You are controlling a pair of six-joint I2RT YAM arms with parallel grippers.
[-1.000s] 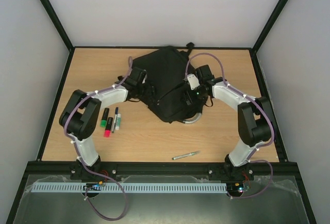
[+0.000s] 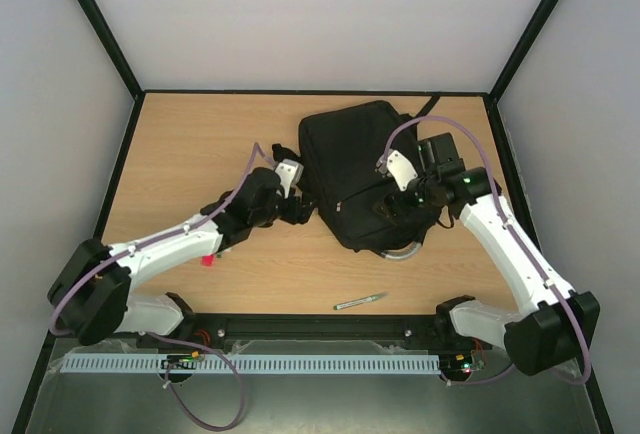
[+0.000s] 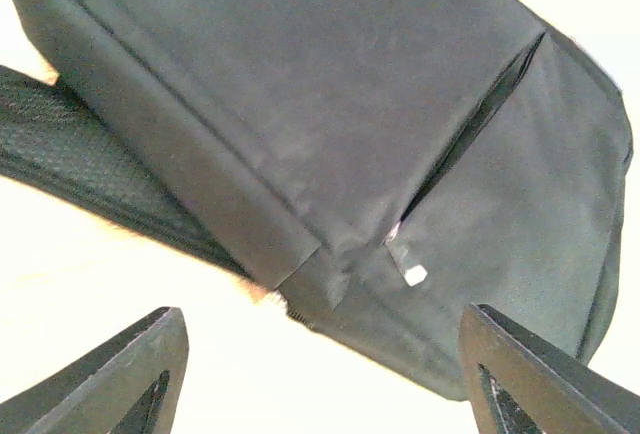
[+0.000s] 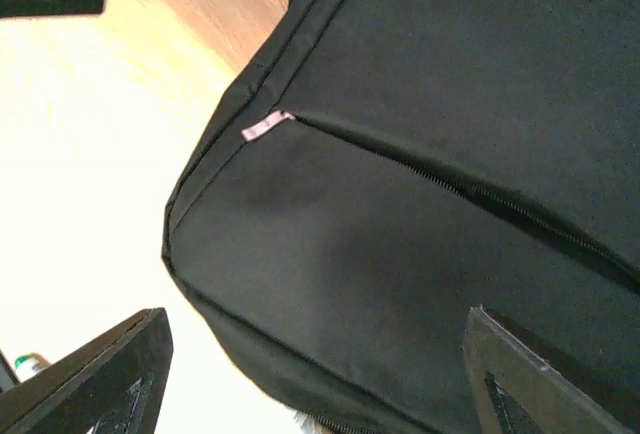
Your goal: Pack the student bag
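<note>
The black bag (image 2: 345,154) lies on the table, its zipped pocket and small light pull tab (image 4: 265,125) visible in both wrist views. My left gripper (image 2: 298,206) is at the bag's left side; in the left wrist view its two fingers (image 3: 130,374) stand apart with nothing between them, over bare table and the bag's edge. My right gripper (image 2: 392,209) is over the bag's lower right part, its fingers (image 4: 520,379) wide apart above the fabric.
A pen (image 2: 355,301) lies on the front middle of the table (image 2: 160,144). Some markers (image 2: 208,259) at front left are mostly hidden behind the left arm. The back left of the table is clear.
The bag has shifted to the right, about level with where it was a second ago or slightly lower. Both arms have risen and drawn back toward the front, the left gripper moving lower in view.
</note>
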